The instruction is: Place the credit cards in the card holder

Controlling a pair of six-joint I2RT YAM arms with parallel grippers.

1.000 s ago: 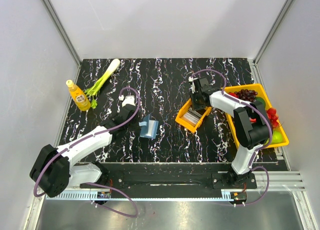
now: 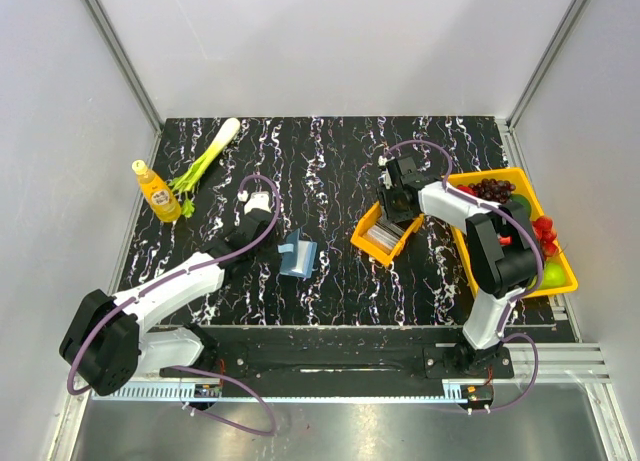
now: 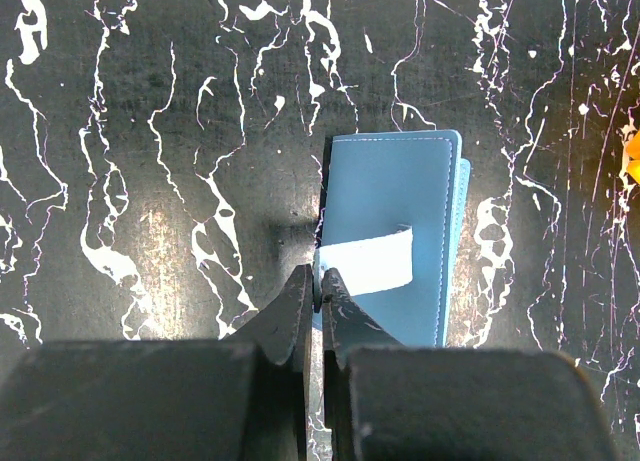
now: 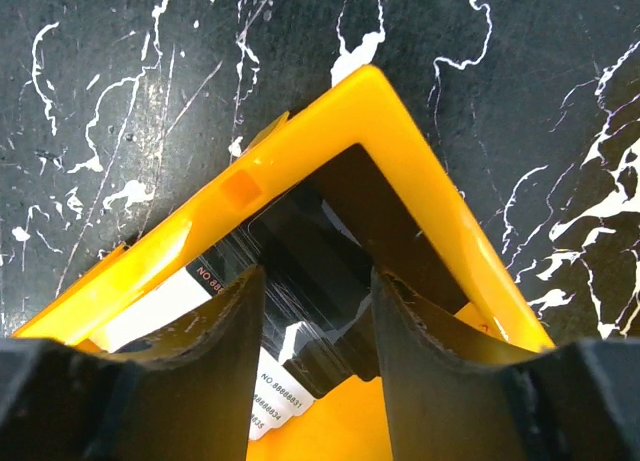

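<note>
A blue card holder (image 2: 299, 260) with a white inner flap (image 3: 372, 260) lies left of the small orange box. My left gripper is shut on the holder's edge. In the orange box (image 2: 361, 237) lie white cards (image 4: 152, 309) with printed numbers and black cards (image 4: 310, 271). My right gripper is over the black cards, fingers apart at the box's corner; whether they touch a card I cannot tell.
A yellow tray of fruit (image 2: 553, 273) is at the right, behind the right arm. Celery (image 2: 208, 156) and a yellow bottle (image 2: 158, 191) lie at the back left. The middle back of the table is clear.
</note>
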